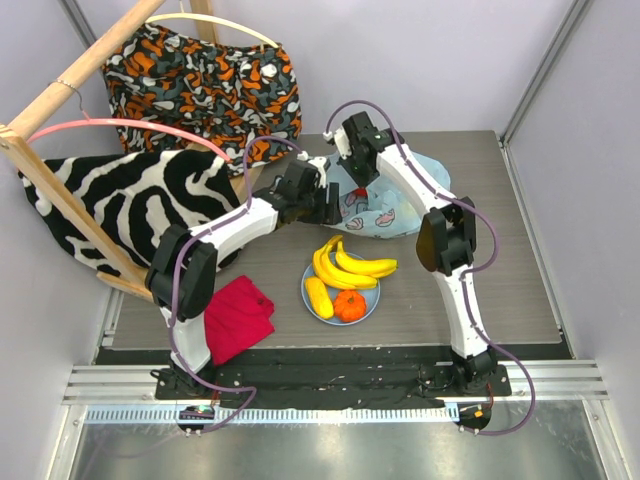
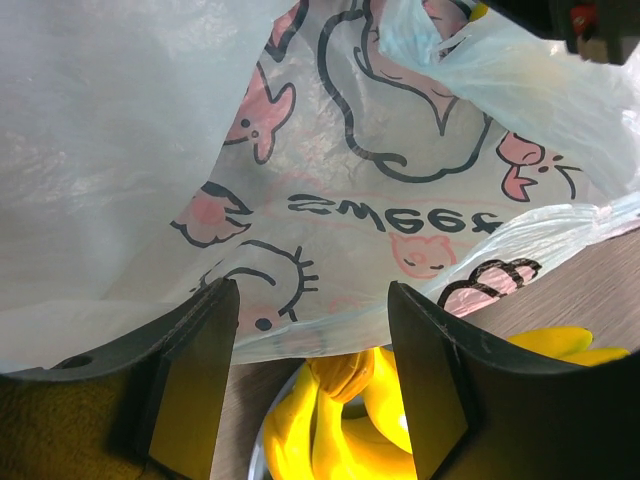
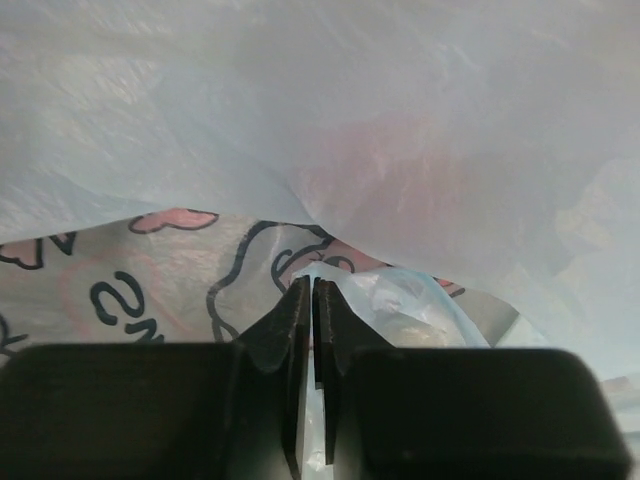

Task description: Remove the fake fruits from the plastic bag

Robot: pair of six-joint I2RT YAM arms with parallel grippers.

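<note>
The pale blue translucent plastic bag (image 1: pixel 428 180), printed with cartoon figures, lies toward the back of the table. My right gripper (image 1: pixel 358 178) is down at the bag; in the right wrist view its fingertips meet, shut on a fold of the film. Something red (image 1: pixel 361 191) shows beside that gripper in the top view; what it is cannot be made out. At the bag's front left edge, my left gripper stands open, its fingers apart and the bag's rim crossing behind the gap. Bananas (image 1: pixel 368 266), a long yellow fruit (image 1: pixel 319 298) and an orange pumpkin (image 1: pixel 349 305) rest on a plate.
The blue plate (image 1: pixel 327 319) stands in front of the bag. To the left lie a red cloth (image 1: pixel 238 318) and a wooden rack (image 1: pixel 75 200) with patterned fabric. Bare table (image 1: pixel 515 300) extends on the right.
</note>
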